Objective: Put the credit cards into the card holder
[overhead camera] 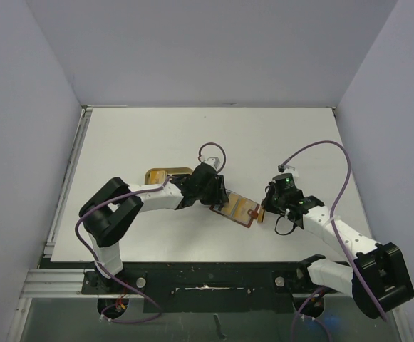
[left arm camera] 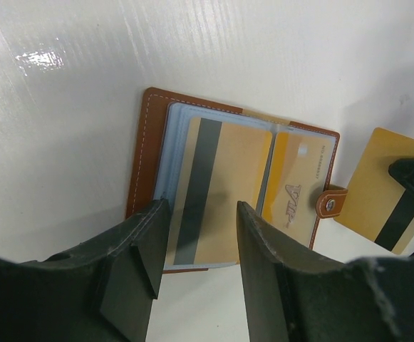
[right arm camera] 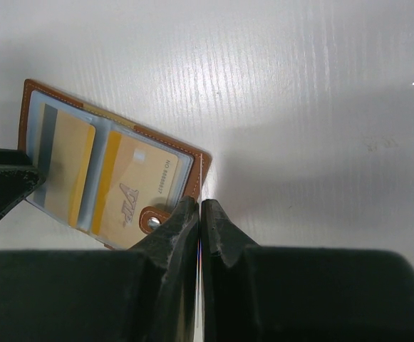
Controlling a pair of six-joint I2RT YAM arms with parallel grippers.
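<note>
The brown card holder (left arm camera: 151, 142) lies spread on the white table, its clear sleeves facing up. Gold cards show in it: one with a black stripe (left arm camera: 217, 182) in the left half, and one with printed lettering (right arm camera: 134, 185) in the right half beside the snap tab (right arm camera: 152, 219). Over the holder's left end my left gripper is open, its fingers apart above the striped card. To the right of the holder my right gripper is shut on another gold card, held on edge and seen edge-on in the right wrist view.
A tan box (overhead camera: 149, 174) with gold cards (overhead camera: 157, 177) in it sits behind the left arm. The table (overhead camera: 264, 135) is otherwise bare at the back, and also in front of the holder.
</note>
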